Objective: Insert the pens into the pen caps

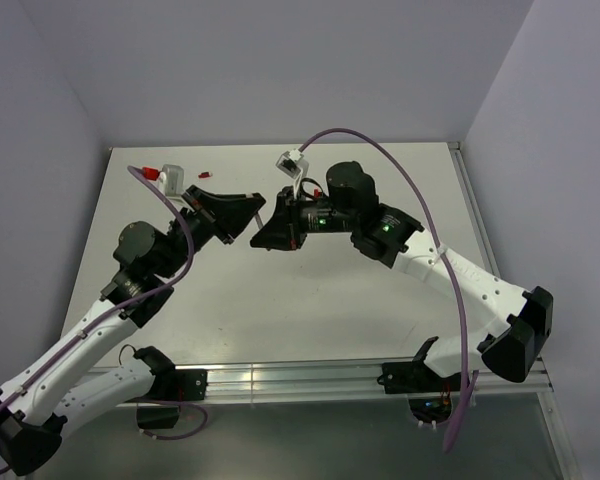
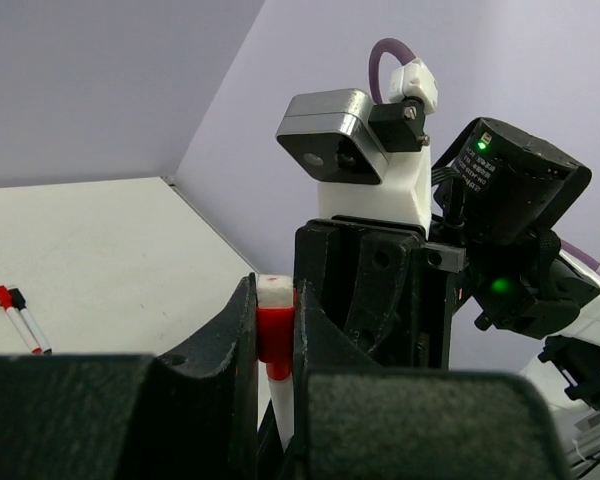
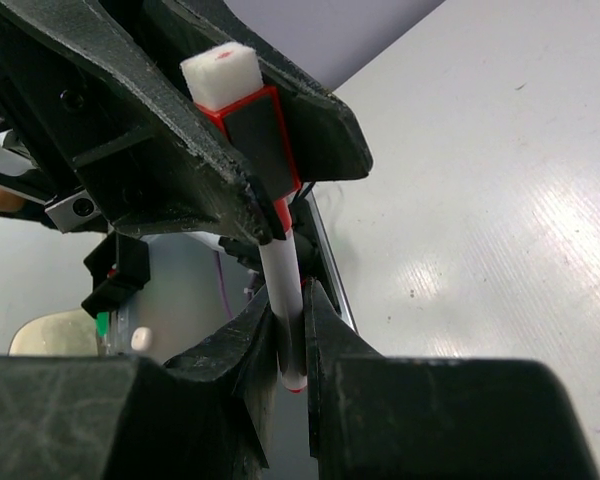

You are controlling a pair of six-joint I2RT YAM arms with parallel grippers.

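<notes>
In the left wrist view, my left gripper is shut on a red pen cap point(image 2: 275, 335) with a white block on its top end. The white pen barrel point(image 3: 283, 300) runs down from the cap, in line with it. My right gripper is around the barrel's lower end, its fingers slightly parted and a narrow gap showing beside the pen. From above, both grippers meet over the table's middle with the pen point(image 1: 258, 217) between them. The joint between barrel and cap is partly hidden by the left fingers point(image 3: 325, 135).
Two white pens, one with a red cap point(image 2: 2, 296) and one with a black cap point(image 2: 18, 298), lie on the white table point(image 2: 100, 240). In the top view, a small red piece point(image 1: 205, 175) lies near the back edge. The front of the table is clear.
</notes>
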